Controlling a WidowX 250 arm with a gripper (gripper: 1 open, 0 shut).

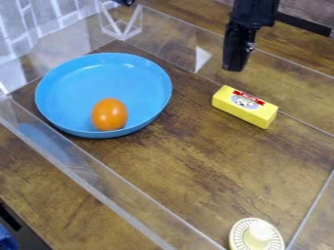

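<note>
My black gripper (237, 55) hangs at the top centre-right of the camera view, above and behind a yellow box (245, 109) with a small red and white label, apart from it; whether its fingers are open or shut is unclear. A blue plate (81, 78) at the left holds an orange round object (108, 114).
A round cream lid-like object (257, 234) sits at the bottom right. Clear plastic edges run along the left and upper part of the wooden table (170, 181). The middle and right of the table are mostly clear.
</note>
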